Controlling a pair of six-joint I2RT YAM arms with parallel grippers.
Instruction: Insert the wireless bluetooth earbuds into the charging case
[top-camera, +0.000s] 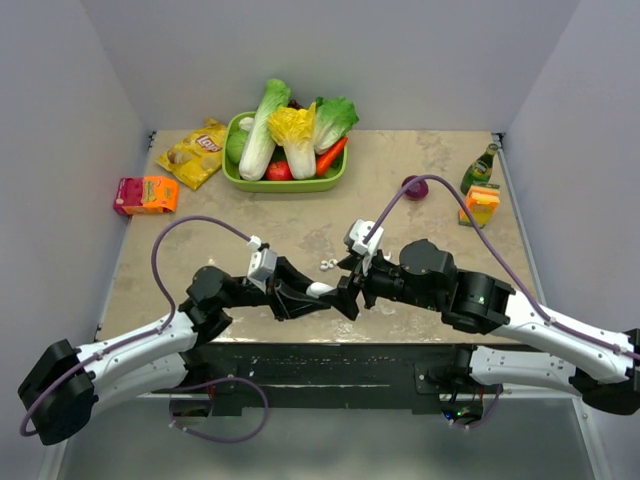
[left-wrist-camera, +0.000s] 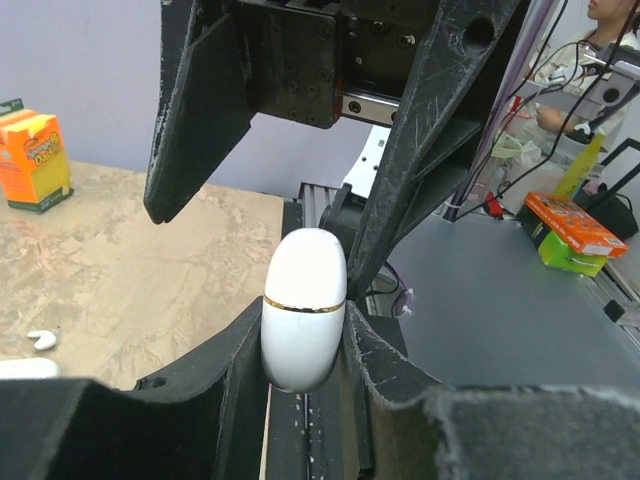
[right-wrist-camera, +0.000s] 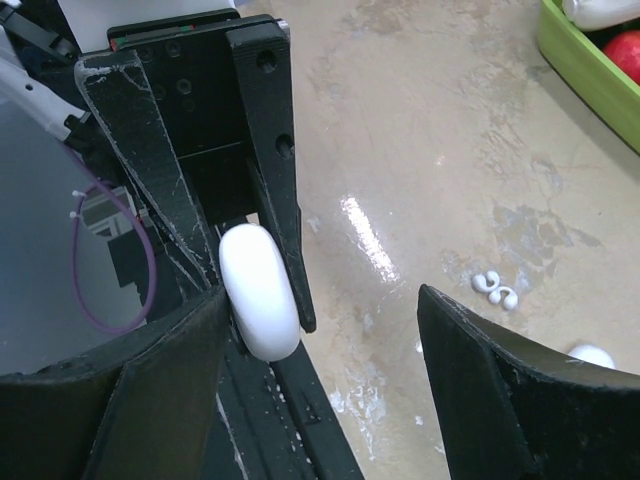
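The white charging case (left-wrist-camera: 303, 310) with a gold seam is held upright in my left gripper (top-camera: 312, 298), shut on it. My right gripper (top-camera: 350, 290) stands open just beside the case, its fingers above it in the left wrist view. Small white earbuds (right-wrist-camera: 495, 290) lie on the table behind the grippers, near the middle in the top view. A rounded white piece (right-wrist-camera: 590, 356) lies farther right in the right wrist view, partly hidden by a finger.
A green basket of vegetables (top-camera: 240, 178) stands at the back, with a chip bag (top-camera: 185, 155) and boxes (top-camera: 145, 195) to its left. An onion, a bottle and a juice box (top-camera: 481, 205) are at the right. The table's front edge is below the grippers.
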